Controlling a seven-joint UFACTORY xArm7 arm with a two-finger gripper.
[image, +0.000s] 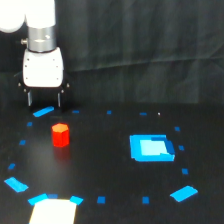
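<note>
On the dark table, left of centre, stands a small red-orange block (61, 136) with a lighter top face. My white gripper (44, 98) hangs at the upper left, behind the block and a little to its left. Its two dark fingers stand wide apart with nothing between them, clear of the block. To the right lies a blue square (135, 149) with a white patch (153, 147) inside it; whether it is flat or a shallow tray I cannot tell.
Blue tape strips (16, 185) and small blue marks are scattered over the table. A bright pale patch (53, 212) lies at the front left edge. A dark curtain (140, 50) closes off the back. Between block and blue square the surface is clear.
</note>
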